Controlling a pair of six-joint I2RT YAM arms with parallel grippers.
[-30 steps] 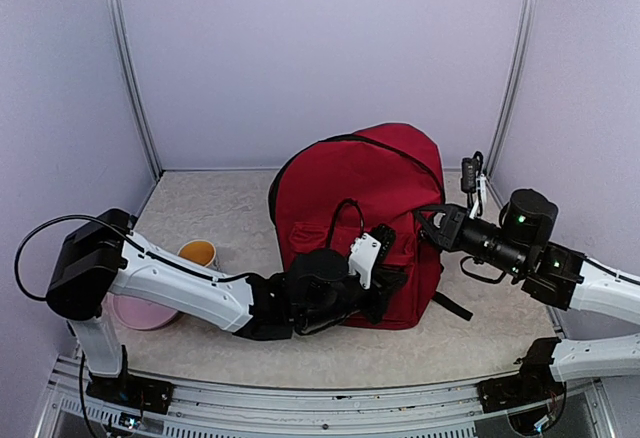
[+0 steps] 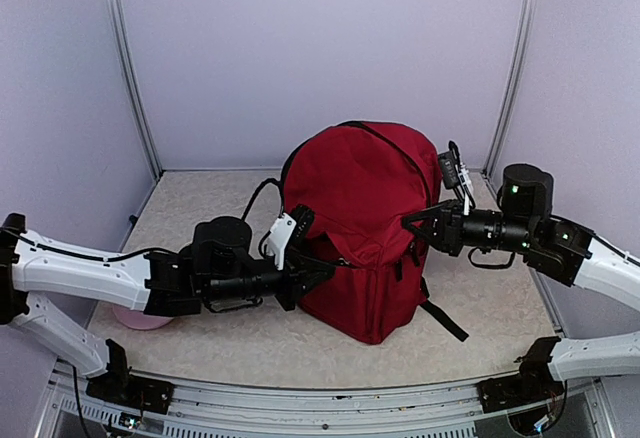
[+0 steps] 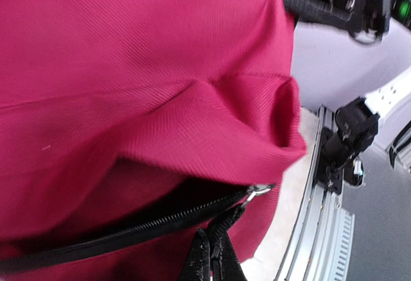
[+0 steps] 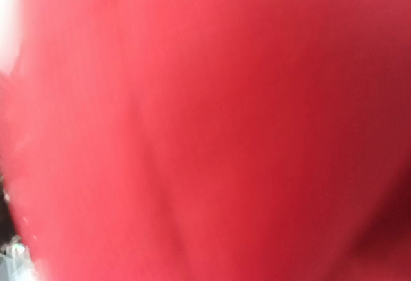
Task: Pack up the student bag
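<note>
The red student bag [image 2: 352,173] stands upright mid-table, its front fabric creased and pulled out of shape. A silver zipper slider [image 3: 259,190] sits at the right end of the black zipper [image 3: 128,234], under a fold of fabric. My left gripper is shut on the slider's black pull tab [image 3: 226,219]. At the bag's right side, the tips of my right gripper [image 2: 408,223] meet the fabric. Its fingers [image 3: 309,11] show at the upper right of the left wrist view, but whether they pinch cloth is unclear. Blurred red fabric fills the right wrist view.
A pink plate [image 2: 143,318] lies at the left, partly behind my left arm. One black strap [image 2: 443,320] trails from the bag's lower right onto the table. Behind the bag, the table [image 2: 215,186] is clear at the left.
My left gripper has moved left, with the bag's front fabric now stretched that way. The right gripper has shifted slightly left. The orange cup seen a second ago is now out of sight.
</note>
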